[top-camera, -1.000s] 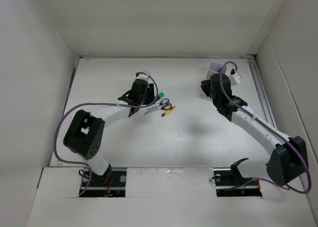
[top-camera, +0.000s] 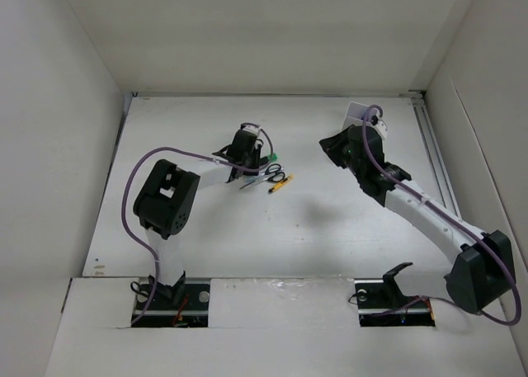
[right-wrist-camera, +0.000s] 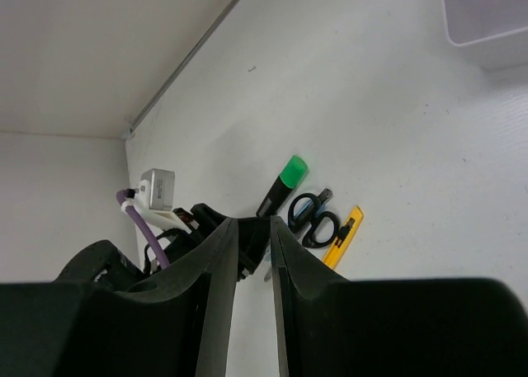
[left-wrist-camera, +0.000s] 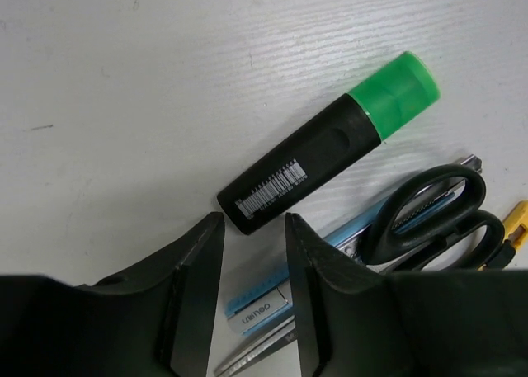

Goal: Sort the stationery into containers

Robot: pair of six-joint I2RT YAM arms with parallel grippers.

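Observation:
My left gripper hangs over the stationery, fingers apart with nothing visible between them. Just past its fingertips lies a black highlighter with green cap (left-wrist-camera: 330, 142). Beside it are black-handled scissors (left-wrist-camera: 388, 228), a blue item marked deli (left-wrist-camera: 256, 307) and a yellow utility knife (left-wrist-camera: 516, 224), also seen in the top view. My right gripper (top-camera: 328, 146) is raised right of centre; in its wrist view the fingertips (right-wrist-camera: 252, 228) are slightly apart, nothing visible between them. A white container (top-camera: 358, 110) stands at the back right, partly behind the right arm.
The white container's near wall (right-wrist-camera: 487, 51) shows in the right wrist view. The table's front is clear. Walls and rails border the workspace at back and sides.
My left arm has swung rightward and forward over the highlighter and scissors. My right gripper has shifted left, away from the container.

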